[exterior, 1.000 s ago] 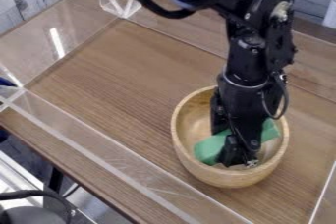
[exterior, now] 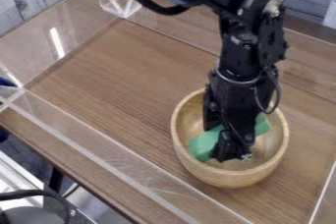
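Note:
A round light wooden bowl (exterior: 231, 175) stands on the wooden table, right of centre. In it lies a green object (exterior: 203, 145), partly hidden by the black robot arm that comes down from the top. The gripper (exterior: 230, 141) is low inside the bowl, over the green object. The arm's body hides much of the fingers, so I cannot tell whether they are open or shut on it.
The wooden table (exterior: 112, 81) is clear to the left of the bowl. Clear plastic strips run along its edges, with a small plastic piece at the top left. A dark cable shows at the bottom left.
The gripper and arm have shifted slightly left, and the green object's visible part with them. The bowl has barely moved.

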